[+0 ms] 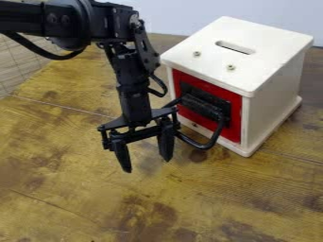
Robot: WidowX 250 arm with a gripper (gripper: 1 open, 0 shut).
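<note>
A white wooden box (273, 95) with a slot in its top and two round fittings stands at the right. Its front has a red panel (232, 134) bearing a black fixture with a dark curved loop hanging from it. My black gripper (145, 148) points down at the lower left of the box's front, open, with nothing between its two fingers. Whether the loop touches the gripper cannot be told.
The wooden table (76, 198) is clear in the foreground and at the left. A pale wall is behind the box, and a light tiled surface shows beyond the table's left edge.
</note>
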